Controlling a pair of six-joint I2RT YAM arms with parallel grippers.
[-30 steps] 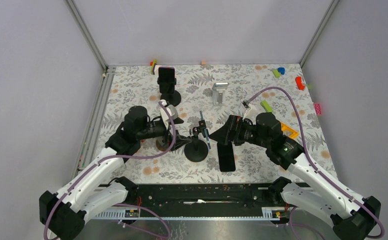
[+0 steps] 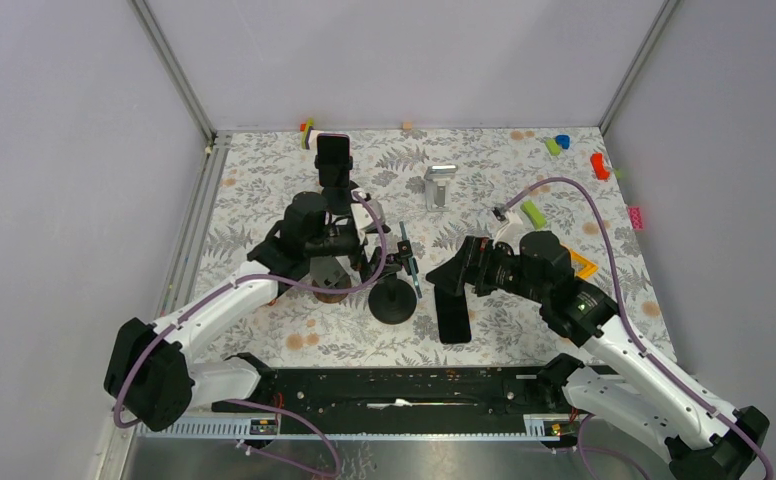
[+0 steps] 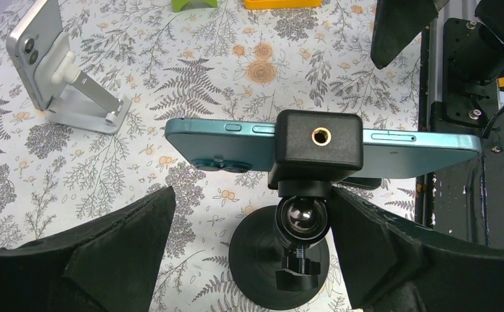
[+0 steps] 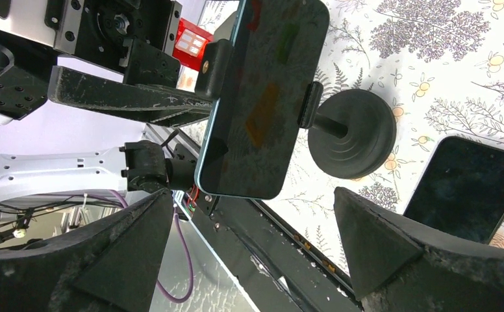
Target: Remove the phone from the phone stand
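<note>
A teal-edged phone [image 4: 269, 97] is held in the black clamp [image 3: 317, 146] of a round-based phone stand [image 2: 392, 305]. In the left wrist view the phone's back faces me. My left gripper is open behind the clamp, one of its fingers [image 3: 392, 253] close beside the ball joint. Whether that finger touches the stand I cannot tell. On the screen side, my right gripper stands open with nothing between its fingers, the phone ahead of it.
A black phone [image 2: 453, 316] lies flat right of the stand base. Farther back are another black stand with a phone [image 2: 334, 160] and a white stand [image 2: 439, 187] with a phone. Small toys, including an orange frame [image 2: 584, 264], lie at the right.
My left arm has moved right and away from the table's front edge, bringing its gripper up to the stand's clamp. The right arm has shifted only slightly; the phone and stand look unmoved.
</note>
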